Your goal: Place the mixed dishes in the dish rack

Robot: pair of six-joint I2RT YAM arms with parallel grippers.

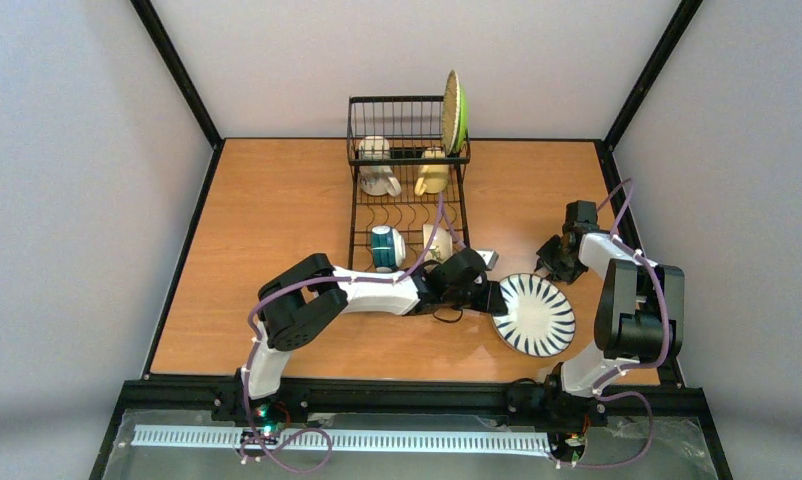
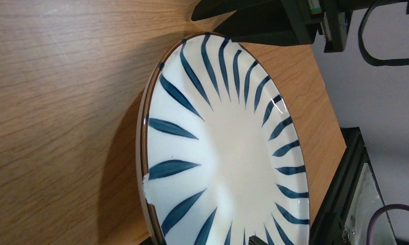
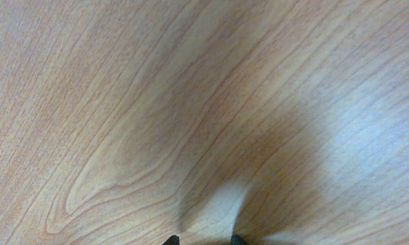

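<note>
A white plate with blue stripes (image 1: 534, 315) is tilted face up near the right front, its back rim raised off the table. At its left rim is my left gripper (image 1: 499, 298), open; in the left wrist view one fingertip (image 2: 254, 240) shows over the plate's face, the other by its rim. My right gripper (image 1: 543, 270) stands at the far right edge of the plate, its fingertips apart over bare wood in the right wrist view. Whether it touches the rim, I cannot tell. The black dish rack (image 1: 397, 160) stands at the back centre.
The rack holds a green-backed plate (image 1: 455, 112) upright at its right end, a white mug (image 1: 377, 178), a yellow mug (image 1: 432, 178), a blue-and-white cup (image 1: 385, 247) and a cream cup (image 1: 438, 243). The table's left side is clear.
</note>
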